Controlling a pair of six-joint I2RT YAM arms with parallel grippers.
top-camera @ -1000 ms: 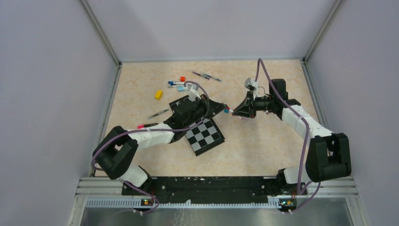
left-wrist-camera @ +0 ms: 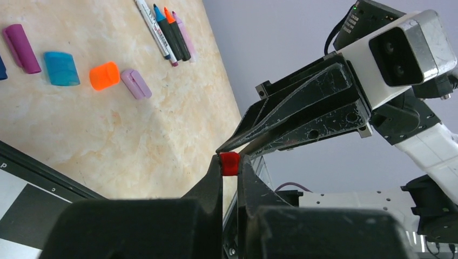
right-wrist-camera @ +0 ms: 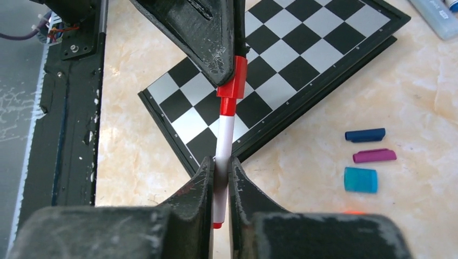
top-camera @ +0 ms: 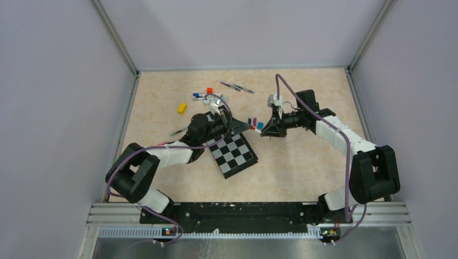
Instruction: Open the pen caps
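Observation:
A white pen (right-wrist-camera: 223, 140) with red ends stretches between my two grippers, above the table. My right gripper is shut around its white barrel, and a small red tip shows beneath the fingers. The left gripper is shut on the pen's red cap (right-wrist-camera: 233, 81). Below the cap's edge a narrower red collar (right-wrist-camera: 228, 107) shows, in line with the barrel. Whether the cap still grips the pen or has come loose cannot be told. Loose caps lie on the table: teal (left-wrist-camera: 61, 68), orange (left-wrist-camera: 104, 75), lilac (left-wrist-camera: 135, 83) and magenta (left-wrist-camera: 21, 48).
Under the grippers lies a black-and-white checkered board (top-camera: 234, 155). Several pens, some uncapped like the orange-tipped one (left-wrist-camera: 177, 34), lie beyond the loose caps. A yellow block (top-camera: 182, 108) sits at the left. The table's front right is clear.
Both grippers have shifted left over the past second, the pen moving with them. They stay close together, the left still at the red end and the right at the white barrel.

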